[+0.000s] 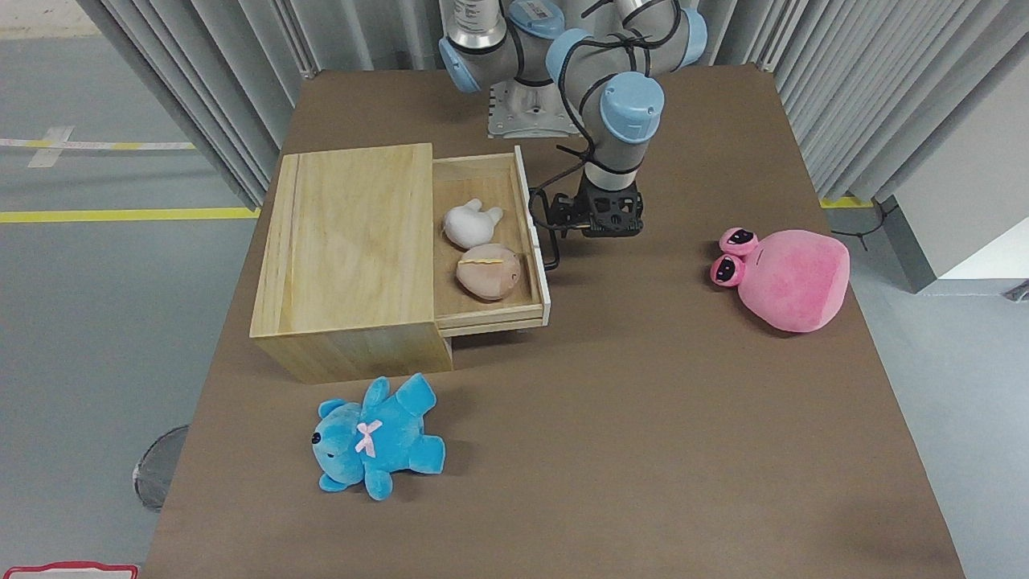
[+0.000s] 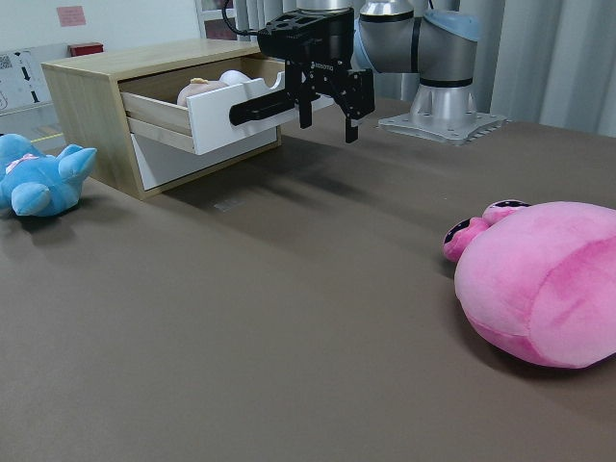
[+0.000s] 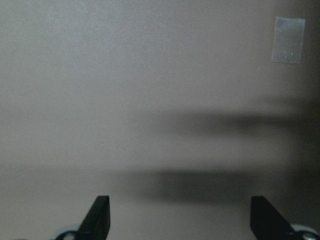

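Observation:
My gripper is open and empty over bare table, pointing down just outside the drawer front [image 2: 221, 115] in the left view. The wooden cabinet [image 1: 342, 241] has its drawer pulled out, holding a white plush [image 1: 469, 226] and a beige plush [image 1: 488, 273]. A black bar, part of my gripper's camera mount, is in front of the drawer's white outer face. A blue teddy bear [image 1: 381, 444] lies in front of the cabinet. A pink plush [image 1: 791, 280] rests at the table's right.
The brown table [image 1: 627, 434] is clear between the cabinet and the pink plush and across the front right. Its right edge drops to the floor beside the pink plush. The robot's base stands at the back.

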